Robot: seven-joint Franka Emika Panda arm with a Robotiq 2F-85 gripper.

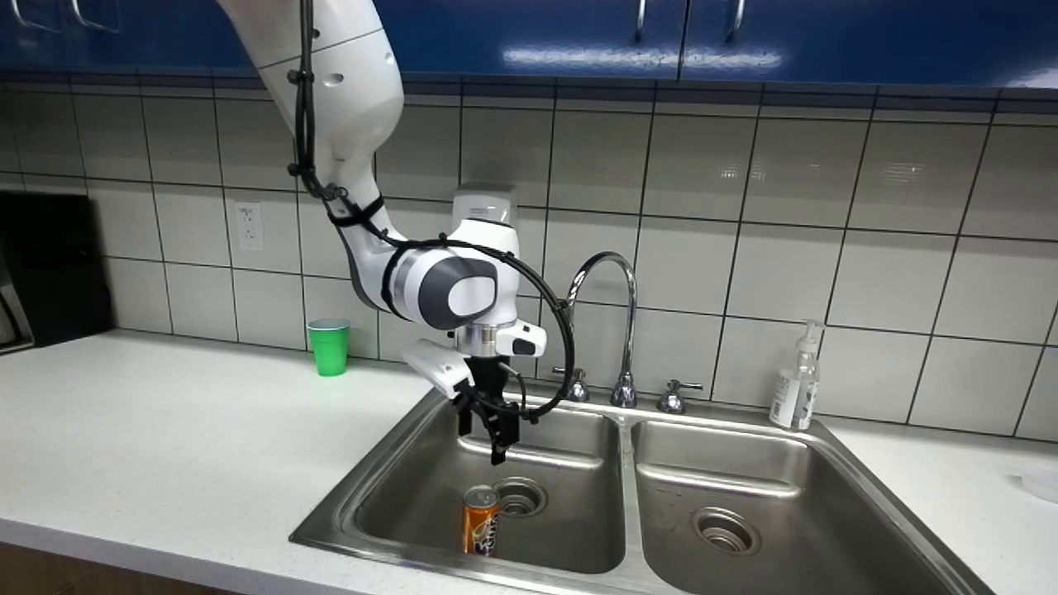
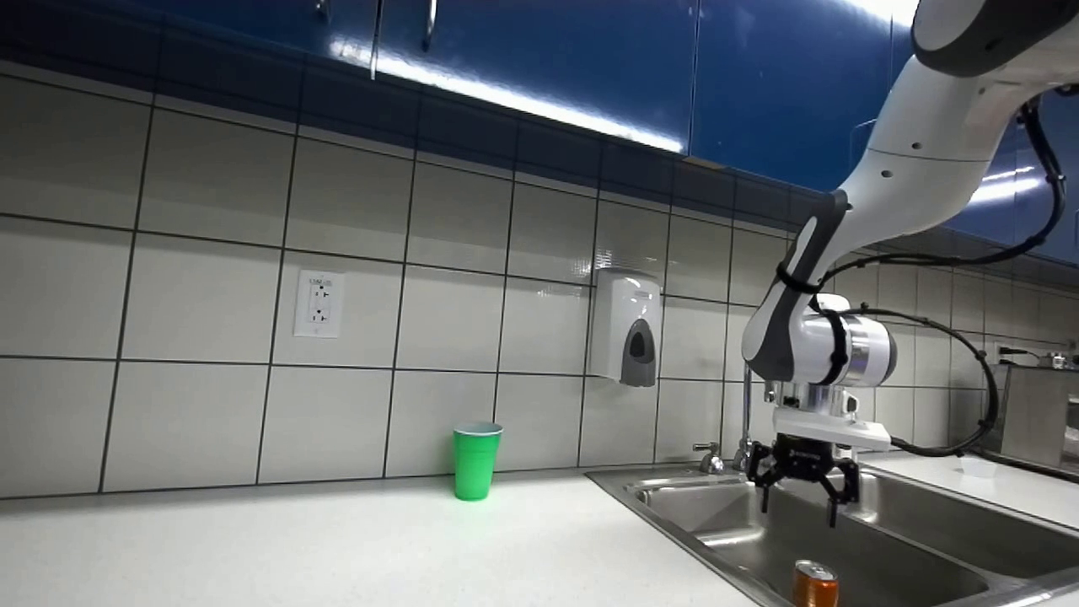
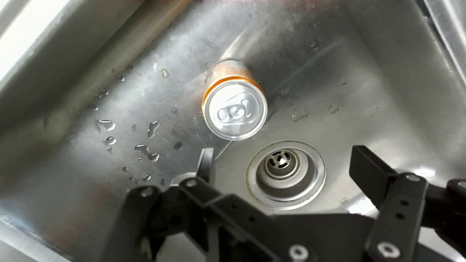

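Observation:
An orange soda can [image 1: 481, 522] stands upright on the floor of the left sink basin, close to the drain. From above, the wrist view shows its silver lid [image 3: 236, 110] with the tab facing up. My gripper [image 1: 482, 448] hangs above the can and somewhat behind it, touching nothing. Its fingers are wide apart, and in the wrist view the drain [image 3: 286, 174] shows between the fingers and the can beyond them. The second exterior view has the gripper [image 2: 799, 509] over the same basin, with just the top of the can [image 2: 815, 583] in sight.
A divider [image 1: 629, 496] separates the two basins. The faucet [image 1: 626, 337] rises behind them, near the arm. On the counter stand a green cup [image 1: 328, 347] at the back left and a soap bottle [image 1: 797, 382] at the right. The left counter is largely clear.

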